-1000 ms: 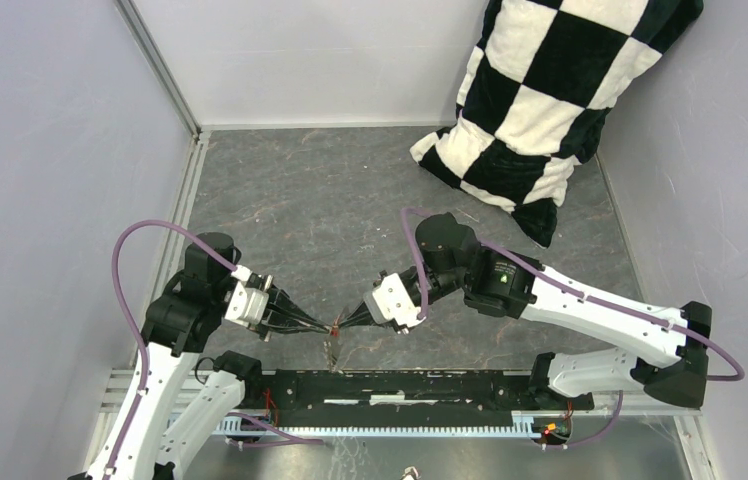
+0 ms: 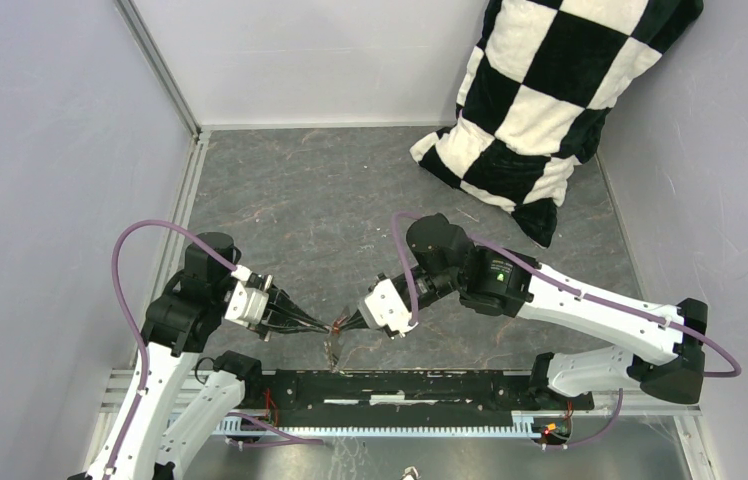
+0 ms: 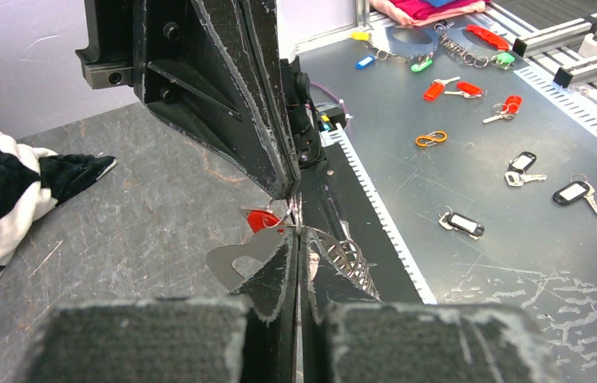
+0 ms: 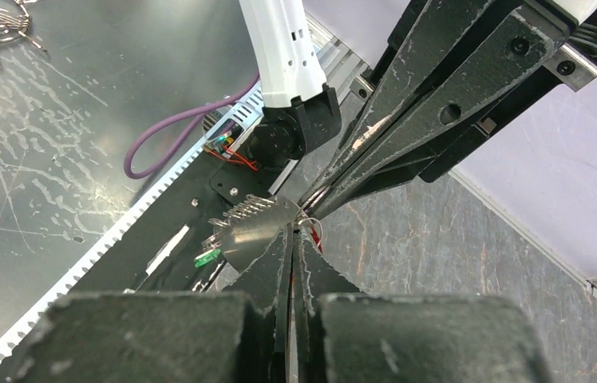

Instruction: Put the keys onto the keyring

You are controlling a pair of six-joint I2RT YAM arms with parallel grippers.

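Note:
The keyring's silver plate (image 4: pixel 255 236), with its row of wire loops (image 3: pixel 351 259), hangs where my two grippers meet. My left gripper is shut on this plate near its upper edge. Pointing in from the other side, my right gripper is shut, its tips almost touching the left ones. A red-tagged key (image 3: pixel 262 219) dangles there by a thin ring (image 4: pixel 316 229) beside the right fingertips. Whether those tips pinch the ring, or whether it passes through the plate, I cannot tell. A green tag (image 4: pixel 207 258) shows beyond the loops.
On the grey table lie red-tagged keys (image 3: pixel 444 86), black-tagged keys (image 3: pixel 463 224), an orange carabiner (image 3: pixel 431 139) and further keyrings (image 3: pixel 471 54). A checkered cushion (image 2: pixel 540 100) leans at the back right. The middle floor is clear.
My right gripper has shifted slightly left, closer to my left gripper. The left arm and the hanging plate look still.

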